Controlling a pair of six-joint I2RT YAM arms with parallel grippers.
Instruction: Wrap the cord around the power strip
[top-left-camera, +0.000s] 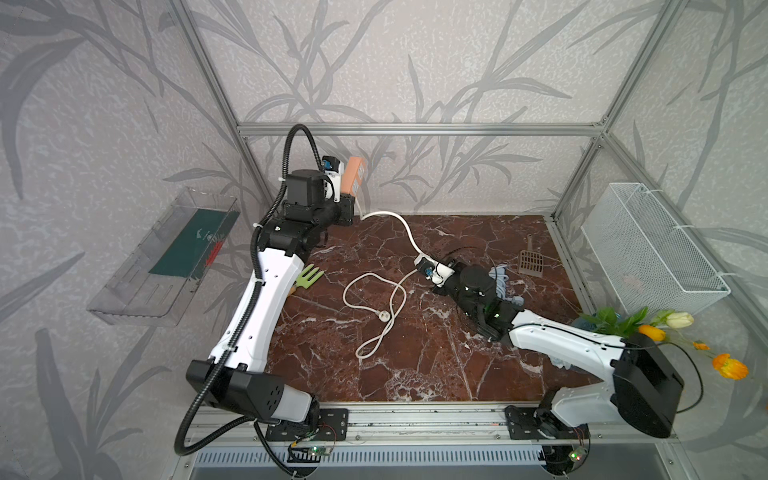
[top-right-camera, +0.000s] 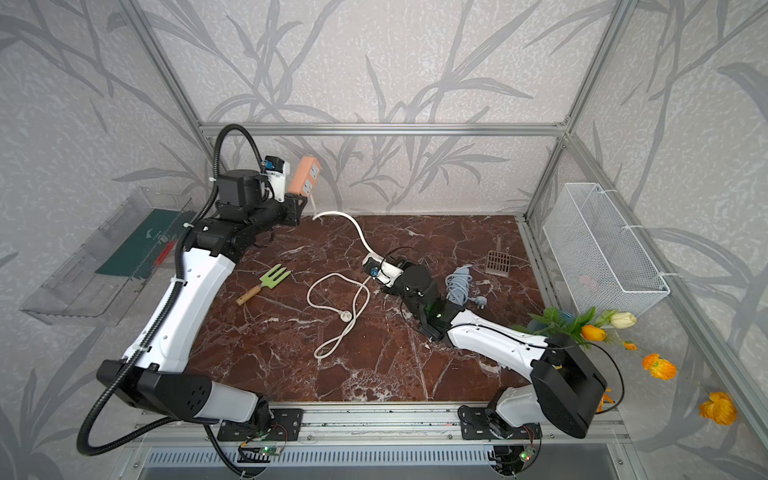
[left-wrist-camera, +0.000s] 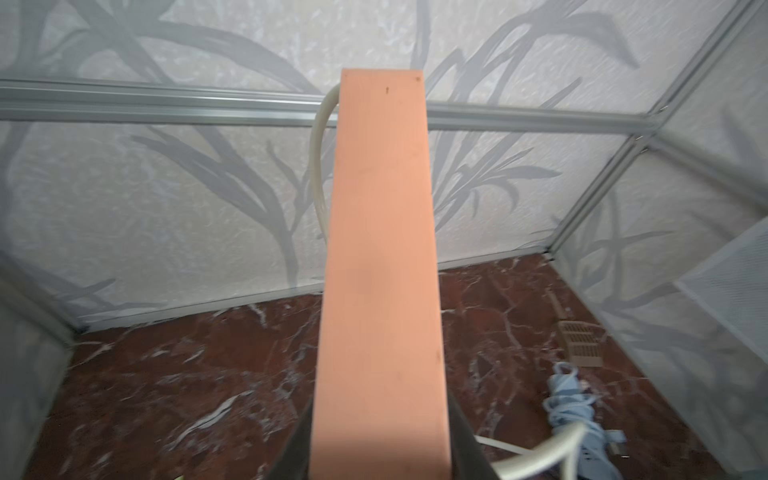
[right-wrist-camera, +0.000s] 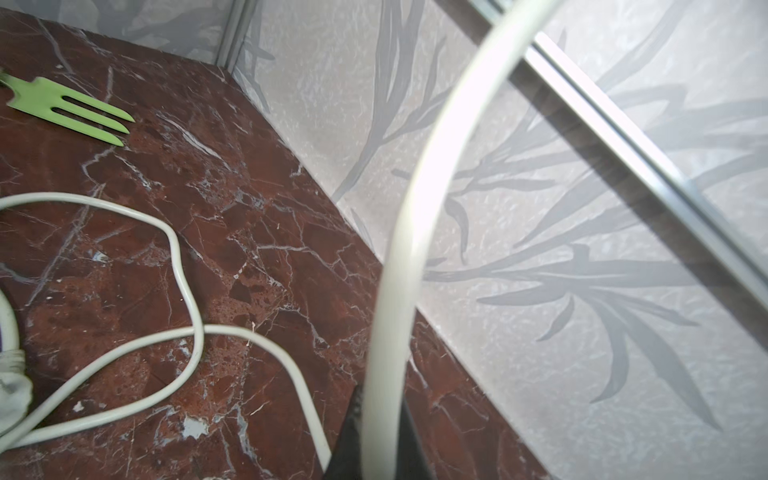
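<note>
An orange power strip (top-right-camera: 305, 176) is up in the air at the back left, with my left gripper shut on its lower end. Its long side fills the middle of the left wrist view. The white cord (top-left-camera: 397, 221) arches from the strip across to my right gripper, which is shut on it above the table. Beyond that grip the cord runs down to a loose loop on the table, where the round white plug (top-right-camera: 345, 316) lies. In the right wrist view the held stretch of cord rises between the dark fingers.
A green fork (top-right-camera: 273, 277) lies at left. A blue-grey power strip bundle (top-right-camera: 458, 286) and a brown slotted spatula (top-right-camera: 497, 262) are at right. Wire baskets, one white (top-left-camera: 640, 248), flank the table. Flowers (top-left-camera: 652, 332) stand at front right.
</note>
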